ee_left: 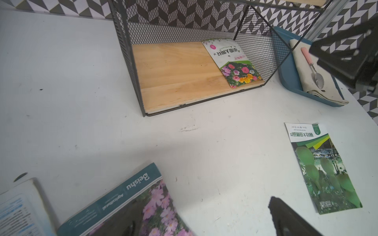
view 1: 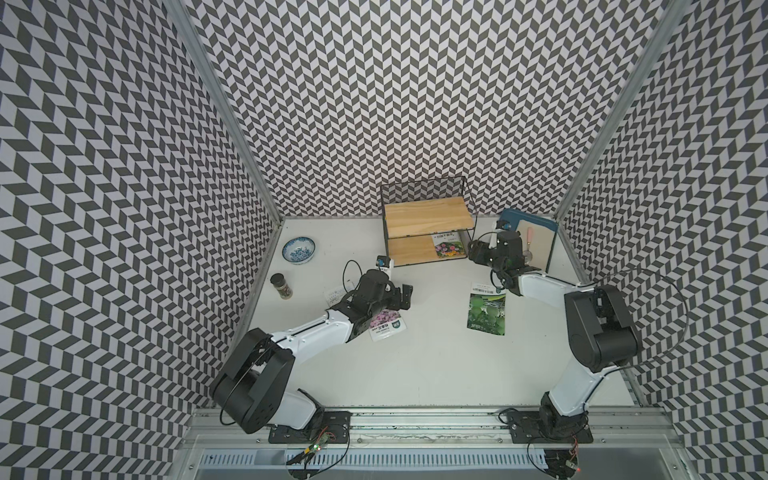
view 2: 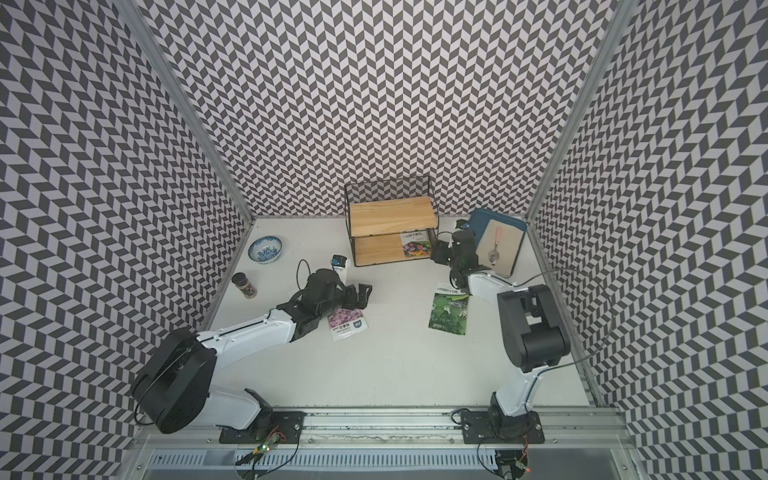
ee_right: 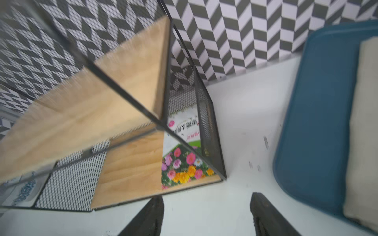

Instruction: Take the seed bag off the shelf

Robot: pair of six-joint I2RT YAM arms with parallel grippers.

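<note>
On the lower board of the two-tier shelf (ee_left: pixel 169 74) a flower-printed seed bag (ee_left: pixel 232 64) lies flat at the right end, close to the mesh side wall. The right wrist view shows this seed bag (ee_right: pixel 182 161) partly covered by the slanting frame bar and the upper board (ee_right: pixel 118 98). My right gripper is open and empty, near the shelf's front right corner. Low over the table in front of the shelf, my left gripper also stands open with nothing between its fingers, a pink-flower seed bag (ee_left: pixel 157 208) lying beneath its left side.
A green seed bag (view 1: pixel 486 312) lies at front right. Right of the shelf sits a blue tray (view 2: pixel 520 226) with a cloth and spoon. A patterned bowl (view 1: pixel 298 249) and small jar (view 1: pixel 281 285) stand at left, and a white packet (ee_left: pixel 23 210) lies beside the pink-flower bag.
</note>
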